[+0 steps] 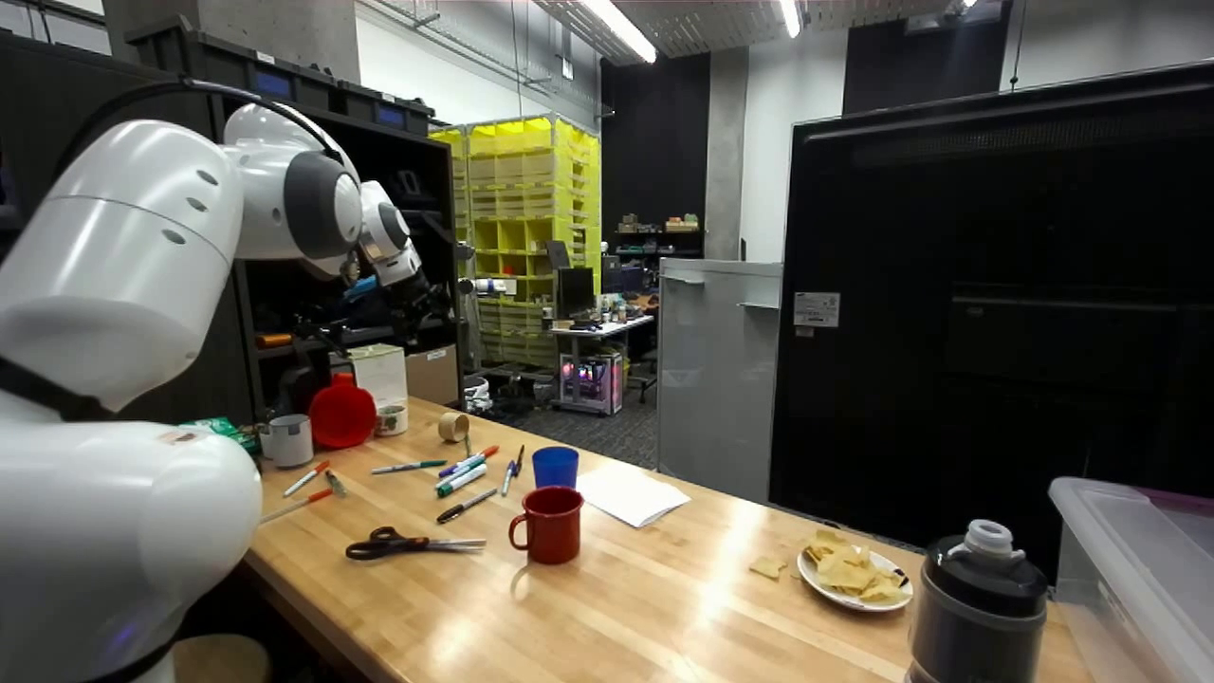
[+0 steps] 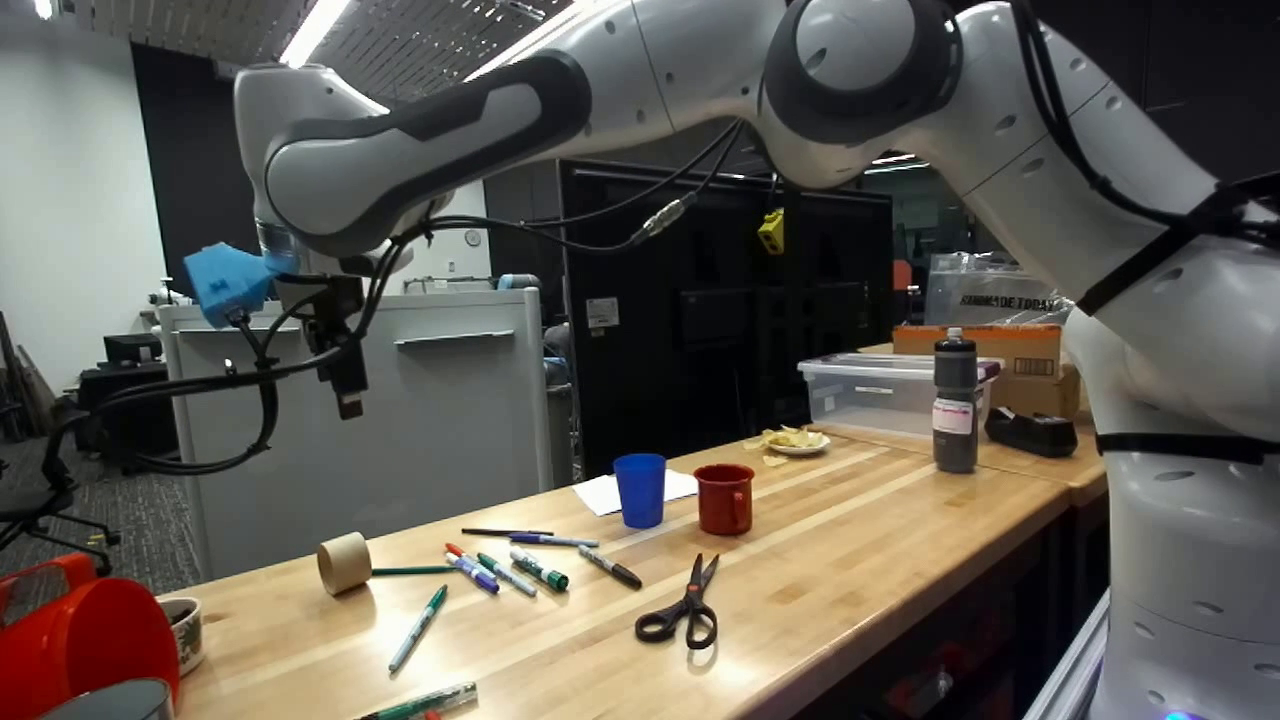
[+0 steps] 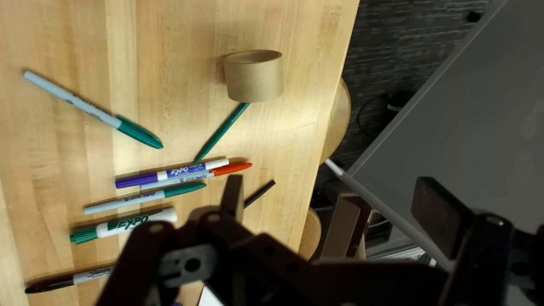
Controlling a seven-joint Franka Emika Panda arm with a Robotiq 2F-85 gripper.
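Note:
High over the far end of the wooden table, my gripper stands open; in the wrist view its fingers are wide apart, with only floor and the table's edge seen between them. Below it on the table lie several markers: a green-capped pen, a purple marker, a green marker and a black marker. A cardboard ring stands near the table edge, touching or close to a dark green pen. In exterior view 1 the gripper shows small and dark, clear of everything on the table.
A blue cup, red mug and scissors occupy the middle. Chips on a plate and a bottle stand farther along. A red container and grey mug crowd the other end. The front middle is bare.

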